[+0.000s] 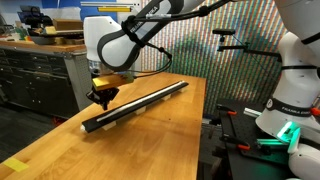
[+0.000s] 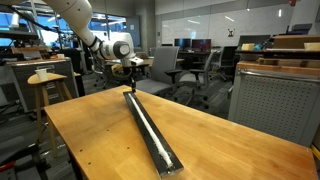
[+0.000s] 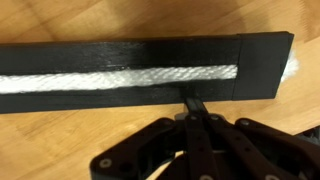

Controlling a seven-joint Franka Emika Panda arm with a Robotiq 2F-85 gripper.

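A long black channel [image 3: 120,95] carries a white rope [image 3: 150,77] along its middle in the wrist view. The rope passes under a black end piece [image 3: 262,66], and a frayed white tip [image 3: 291,67] pokes out past it. My gripper is shut, nothing showing between its fingers, by the channel's near edge, short of the end piece; contact cannot be told. Exterior view 1 has the gripper [image 1: 104,103] by the left end of the channel [image 1: 135,106]. In exterior view 2 the gripper [image 2: 134,82] is at the far end of the channel [image 2: 150,135].
The wooden table [image 1: 160,145] is bare around the channel. A stool [image 2: 45,95] and office chairs [image 2: 195,80] stand beyond it. A grey cabinet [image 2: 275,105] is at the right in exterior view 2.
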